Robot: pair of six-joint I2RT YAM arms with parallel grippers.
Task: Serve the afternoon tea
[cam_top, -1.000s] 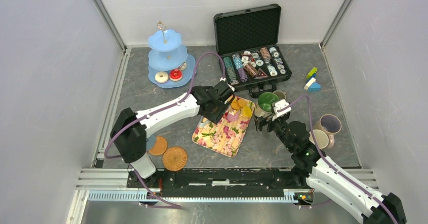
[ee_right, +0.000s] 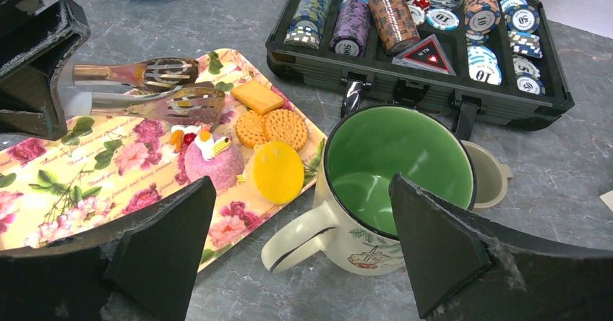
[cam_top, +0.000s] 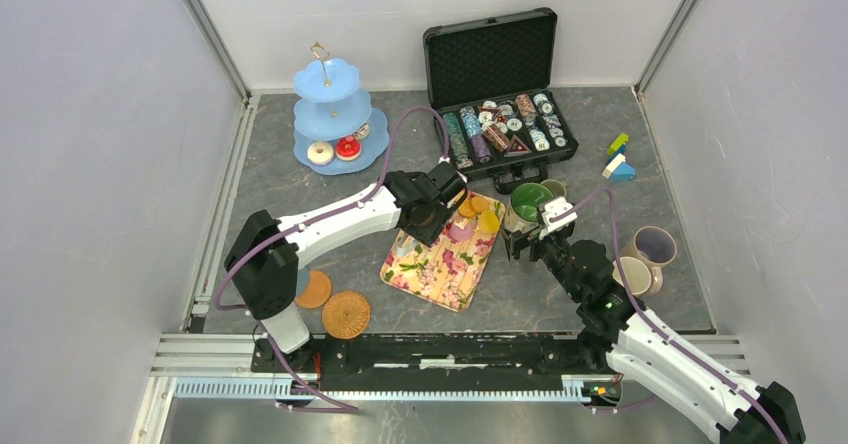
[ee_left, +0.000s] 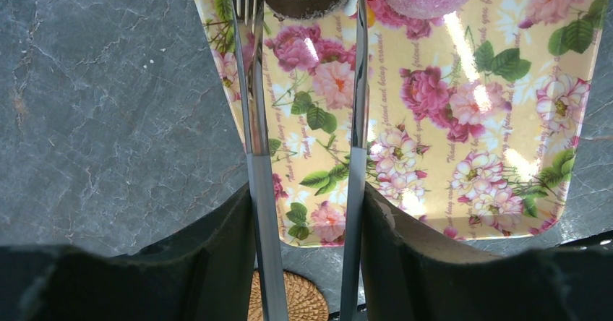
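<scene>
In the left wrist view my left gripper has its fingers against the two grey handles of metal serving tongs, the tong arms still spread. A dark chocolate cake with a pale swirl lies between the far arms, cut off by the frame's top. On the floral tray there are also a pink cake, a yellow round sweet and biscuits. My right gripper is open beside the green-lined mug; whether it touches the mug cannot be told.
A blue tiered stand with donuts is at the back left, an open chip case behind the tray. A small cup stands behind the mug. Two cups are at right, round woven coasters at front left.
My left arm has shifted very slightly to the right over the tray during the last second. My right arm, the mug and the tray look unchanged.
</scene>
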